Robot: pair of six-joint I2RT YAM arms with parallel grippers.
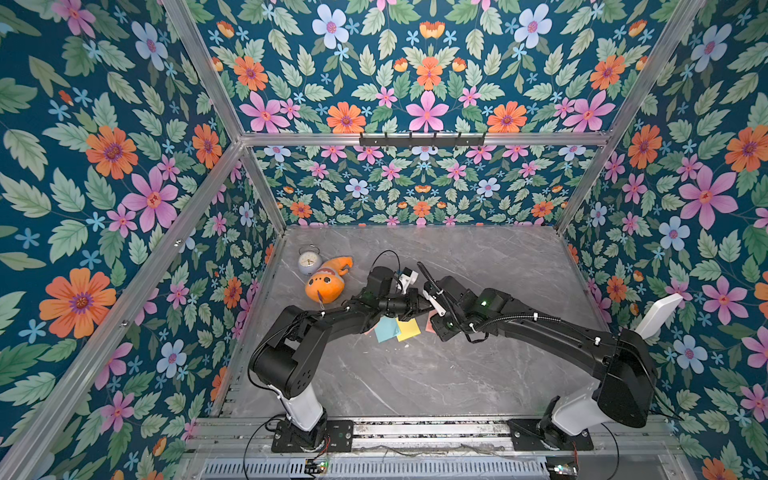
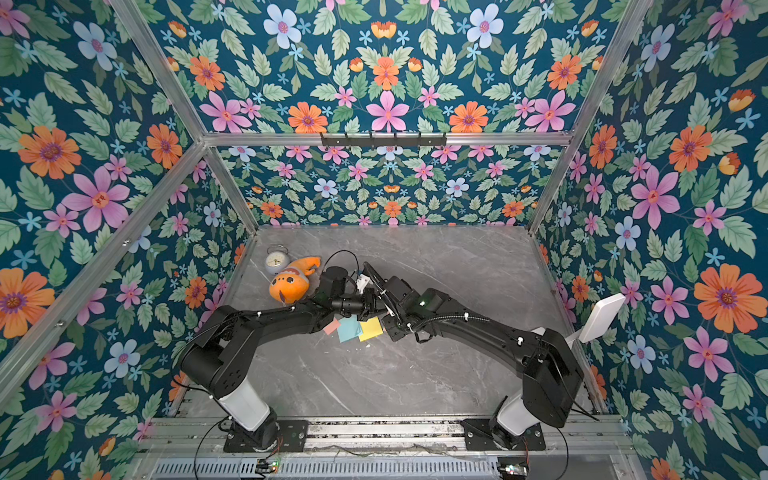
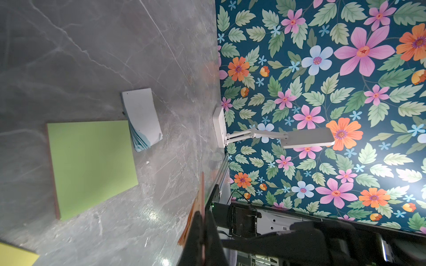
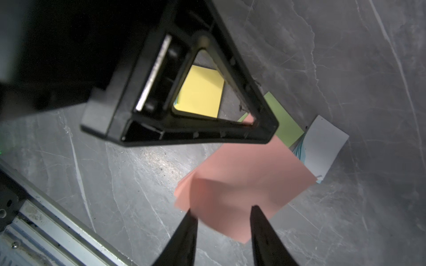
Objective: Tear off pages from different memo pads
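Observation:
My left gripper is shut, a thin edge of orange-pink paper showing at its tips. Just under my right gripper's blurred, parted fingers (image 4: pixel 221 226), pink sheets (image 4: pixel 248 177) are raised and curled, with the left gripper's black housing above them; I cannot tell whether the right fingers touch them. A green pad (image 3: pixel 91 166) and a white pad (image 3: pixel 141 115) with blue under it lie on the table beside a yellow pad (image 4: pixel 199 88). A light blue pad (image 1: pixel 386 329) shows below the left gripper in the top views.
An orange toy (image 1: pixel 324 284) and a small clock (image 1: pixel 309 260) stand at the back left. A white lamp (image 3: pixel 306 139) is at the right side. The front and back right of the grey table (image 1: pixel 512 256) are clear.

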